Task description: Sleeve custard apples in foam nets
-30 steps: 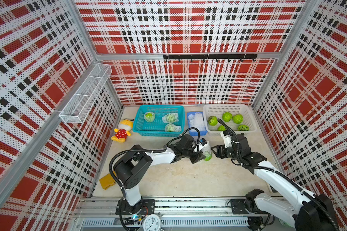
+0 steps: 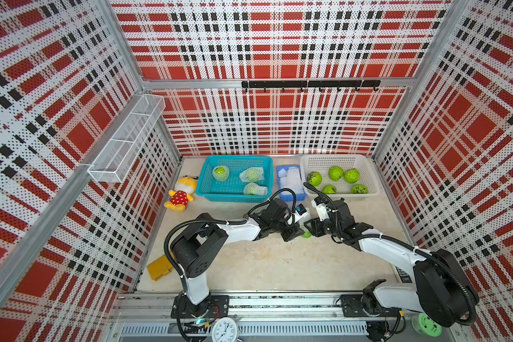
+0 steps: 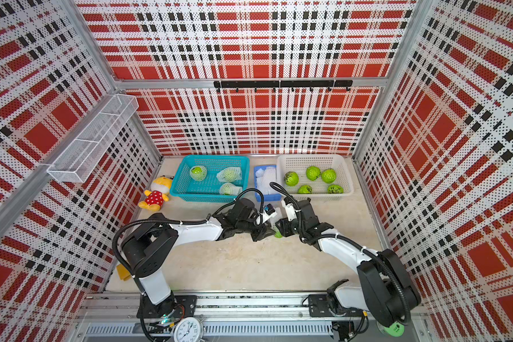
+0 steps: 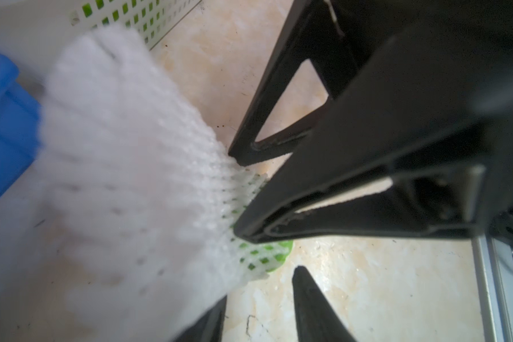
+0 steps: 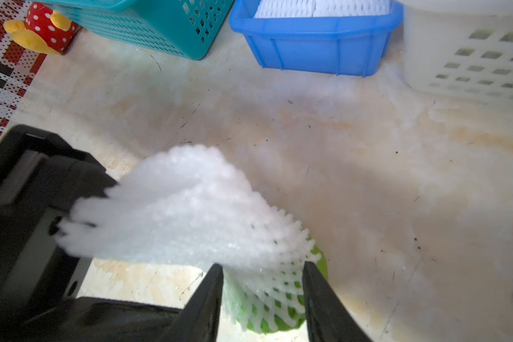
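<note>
A white foam net (image 5: 176, 211) covers part of a green custard apple (image 5: 316, 250) on the table between my two grippers; its loose upper end stands above the fruit. My left gripper (image 2: 296, 228) has its fingertips against the net from the left, apparently part open; whether it pinches the foam is unclear. My right gripper straddles the netted fruit from the right, its two fingers apart on either side of it; whether they grip it cannot be seen.
The teal basket (image 2: 236, 193) holds netted fruit, the blue tray (image 2: 290, 193) foam nets, the white basket (image 2: 368, 171) bare custard apples. A plush toy (image 2: 179, 196) sits at left. The front table is clear but for a yellow block at left.
My right arm has moved left, bringing its gripper up to the netted fruit. My left arm has barely moved.
</note>
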